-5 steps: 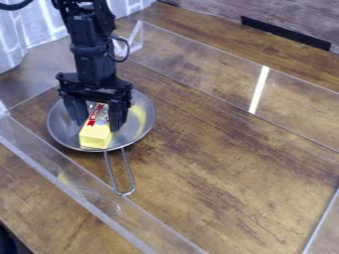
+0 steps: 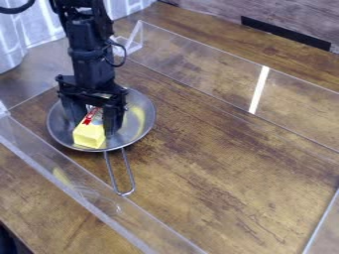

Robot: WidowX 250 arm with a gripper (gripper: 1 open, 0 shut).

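My gripper [image 2: 93, 114] is low inside a grey round pan [image 2: 137, 131] at the left of the camera view, open, its dark fingers around or just over a yellow block [image 2: 89, 137] with a red-and-white mark. The block lies in the pan, partly hidden by the gripper. The pan's wire handle points toward the front.
The wooden table [image 2: 225, 169] is clear to the right of the pan. Transparent walls border the area, and a white draped curtain is at the upper left.
The gripper has shifted slightly left over the pan. The yellow block sits a little further left.
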